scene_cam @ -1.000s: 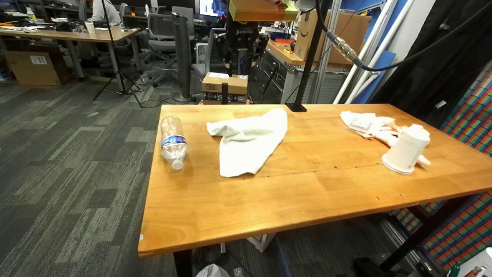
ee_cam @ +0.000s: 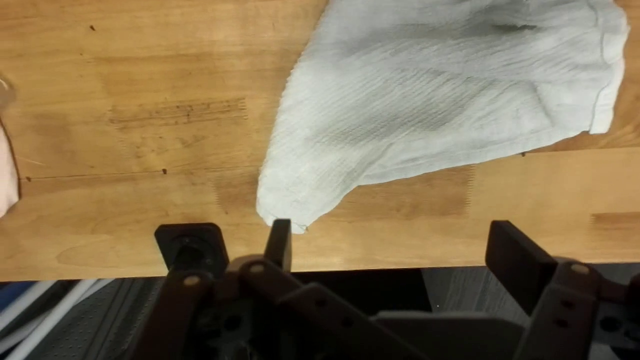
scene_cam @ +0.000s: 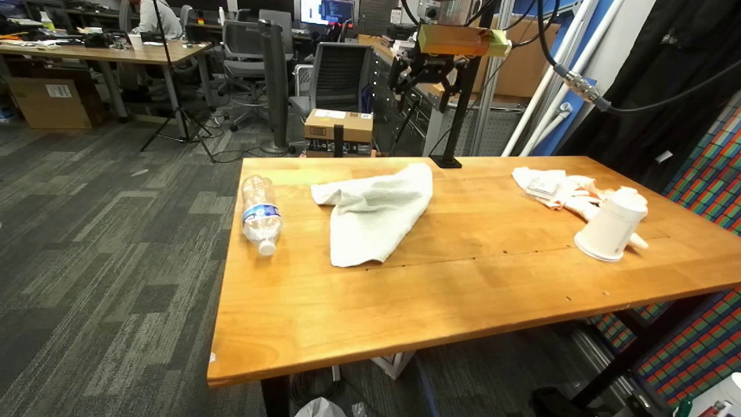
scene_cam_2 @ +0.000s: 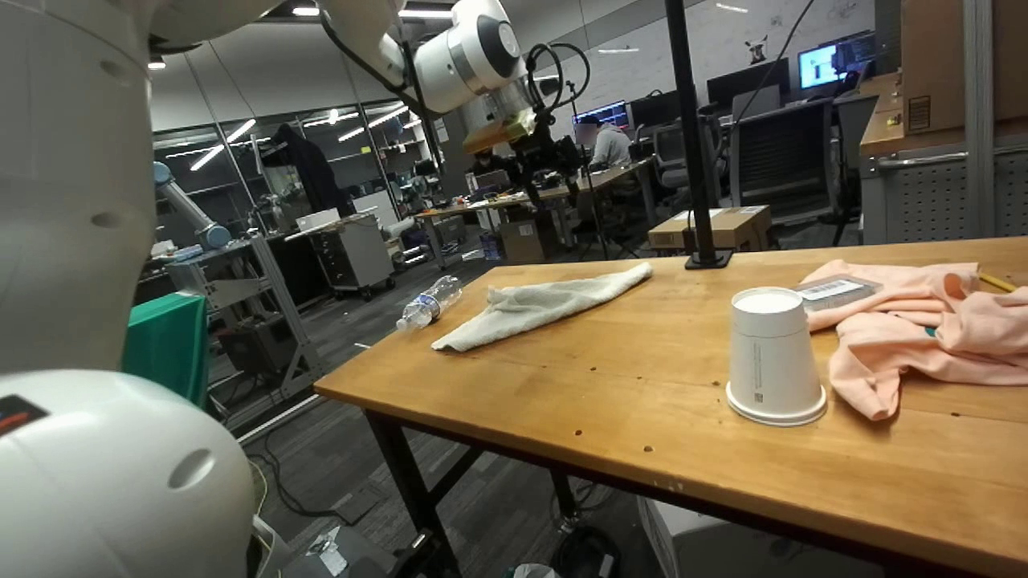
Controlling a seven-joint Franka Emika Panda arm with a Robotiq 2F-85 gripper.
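Observation:
High above the table's far edge, my gripper (scene_cam: 425, 94) hangs open and empty. In the wrist view its fingertips are wide apart, one finger (ee_cam: 279, 243) left and the other (ee_cam: 519, 258) right. A white cloth (scene_cam: 382, 215) lies crumpled and partly folded on the wooden table, well below the gripper. One corner of that cloth (ee_cam: 300, 198) points toward the left finger in the wrist view. A clear plastic bottle (scene_cam: 261, 215) with a blue label lies on its side near the table's left edge. Toward the right stands a white cup (scene_cam_2: 773, 361), upside down.
A peach-coloured garment (scene_cam_2: 906, 337) with a clear packet (scene_cam_2: 840, 291) on it lies behind the cup. The black post (scene_cam_2: 695, 135) rises from the table's far edge, close to the gripper. Bare tabletop (scene_cam: 472, 278) spreads between cloth and cup.
My gripper has moved to the right in exterior view 1 and turned, closer to the black post. The cloth, bottle and cup lie as before.

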